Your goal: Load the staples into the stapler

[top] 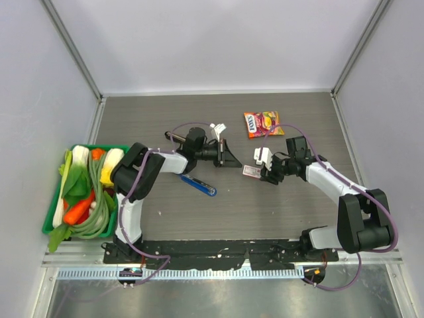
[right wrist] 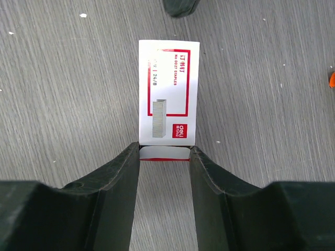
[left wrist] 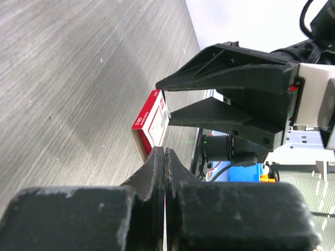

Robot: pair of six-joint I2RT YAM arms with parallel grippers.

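Note:
A white-and-red staples box is held at its end by my right gripper. A small silvery strip of staples is printed on the box's face in the right wrist view. My left gripper is shut with nothing visible between its fingertips, a short way left of the box. A dark elongated object, possibly the stapler, lies partly hidden behind the left arm.
A blue knife-like tool lies below the left arm. A snack bag is at the back. A green basket of vegetables stands at the far left. The front middle of the table is clear.

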